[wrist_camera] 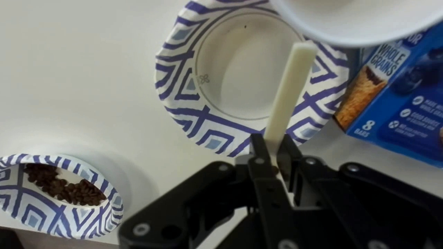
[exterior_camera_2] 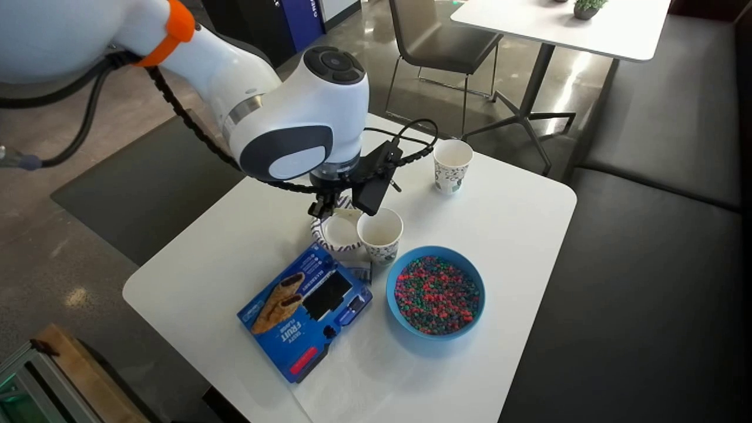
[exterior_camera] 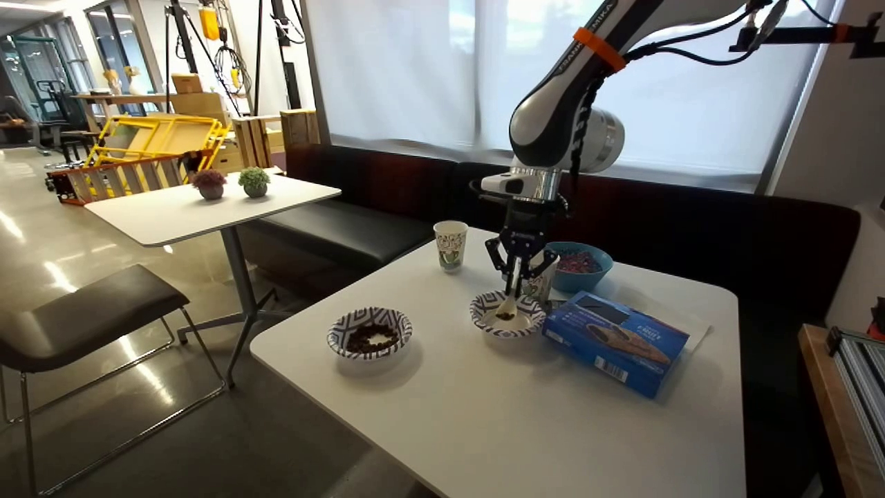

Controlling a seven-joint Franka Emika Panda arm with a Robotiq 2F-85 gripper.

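Note:
My gripper (exterior_camera: 516, 281) is shut on a pale spoon (exterior_camera: 507, 308), which points down over a white bowl with a blue pattern (exterior_camera: 485, 324). A little dark brown stuff sits in the spoon's scoop. From the wrist, the spoon's handle (wrist_camera: 286, 95) sticks out between the fingertips across that bowl (wrist_camera: 216, 137), whose inside looks almost bare; the scoop is mostly hidden behind the fingers. A matching bowl (exterior_camera: 336, 339) with small dark brown pieces (wrist_camera: 62, 186) stands to the left in exterior view 1. Whether the spoon touches the near bowl I cannot tell.
A paper cup (exterior_camera_2: 380, 243) stands right beside the bowl, close to my gripper. A blue bar box (exterior_camera_2: 303, 310) and a blue bowl of colourful beads (exterior_camera_2: 483, 299) lie near. Another cup (exterior_camera: 450, 246) stands at the back left. The table's front (exterior_camera: 498, 415) is clear.

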